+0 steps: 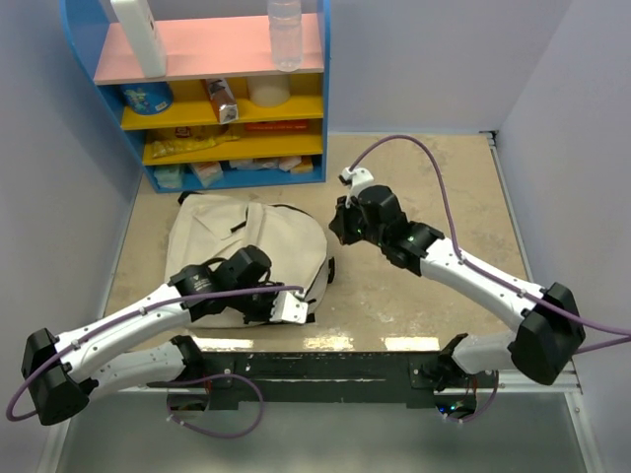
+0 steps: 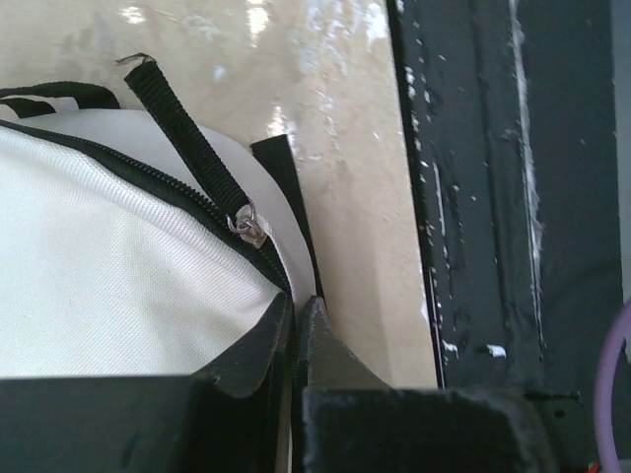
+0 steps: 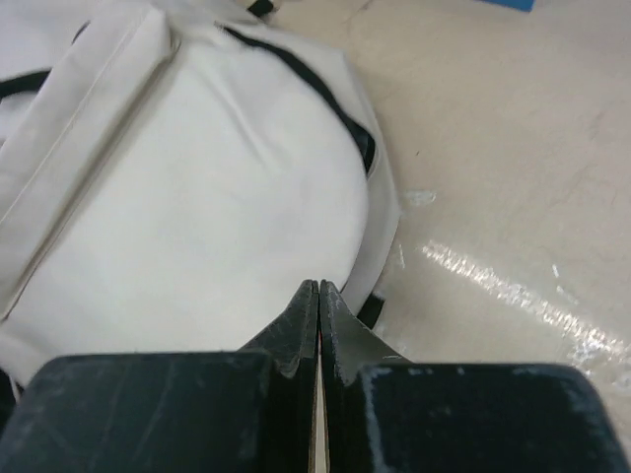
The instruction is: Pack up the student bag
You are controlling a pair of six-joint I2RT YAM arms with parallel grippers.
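Note:
The white bag point(image 1: 291, 232) lies flat on the tabletop at the left, with black zips and straps. In the left wrist view my left gripper is shut on the bag's edge, beside the black zip point(image 2: 163, 187). Its zipper slider point(image 2: 248, 227), with a black pull tab point(image 2: 187, 128), sits just ahead of those fingers. My right gripper point(image 1: 339, 224) hangs to the right of the bag in the top view. From the right wrist view, this gripper is shut, with nothing showing between its fingertips and the bag point(image 3: 237, 197) beyond them.
A blue shelf unit point(image 1: 325, 108) stands at the back left, holding a clear bottle point(image 1: 285, 34), a white carton point(image 1: 141, 37), a blue tub point(image 1: 147, 97) and several packets. The tabletop point(image 1: 424, 182) is bare on the right.

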